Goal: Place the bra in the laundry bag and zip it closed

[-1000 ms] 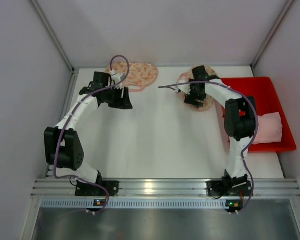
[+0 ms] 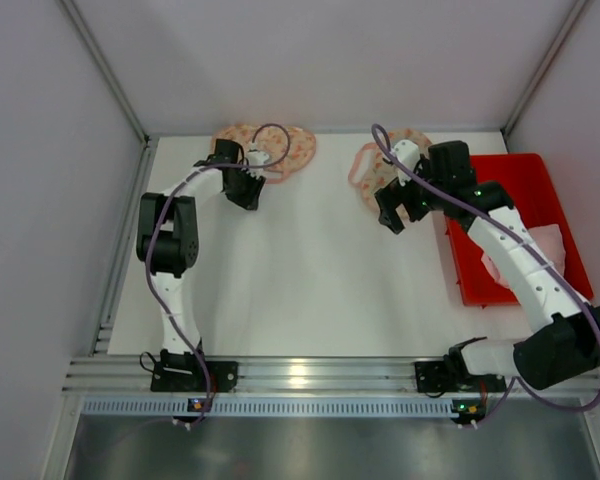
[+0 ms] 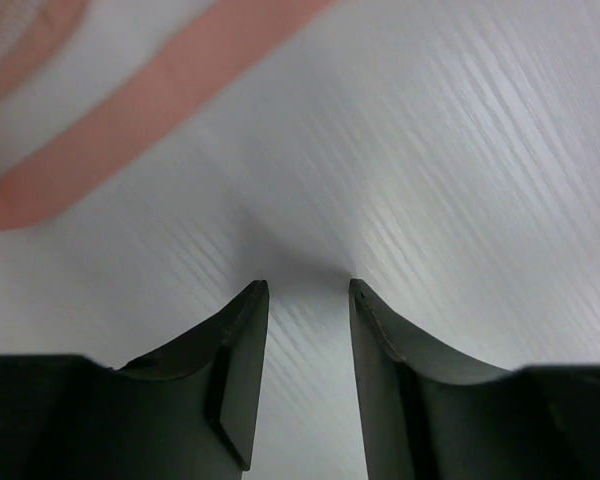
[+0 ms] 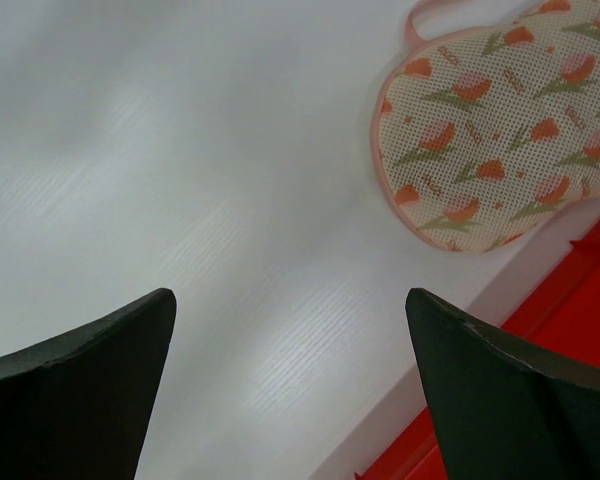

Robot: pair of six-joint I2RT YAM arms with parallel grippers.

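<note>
Two tulip-patterned mesh pieces with peach trim lie at the back of the table. The left patterned piece (image 2: 295, 150) has a strap (image 3: 130, 110) near my left gripper. That gripper is low over the bare table, beside the strap; its fingertips are apart with nothing between them. Above the front edge of the right patterned piece (image 4: 490, 140) hangs my right gripper, wide open and empty. Pale pink cloth (image 2: 550, 245) lies in the red bin, partly behind the right arm. I cannot tell if this cloth is the bra.
A red bin (image 2: 525, 170) stands along the right side, close to the right patterned piece, and the right arm reaches across it. The white table (image 2: 300, 280) is clear through its middle and front.
My right arm has risen, its elbow swinging out over the bin and uncovering more of the right patterned piece. The left arm has come down, its elbow moving inward toward the back.
</note>
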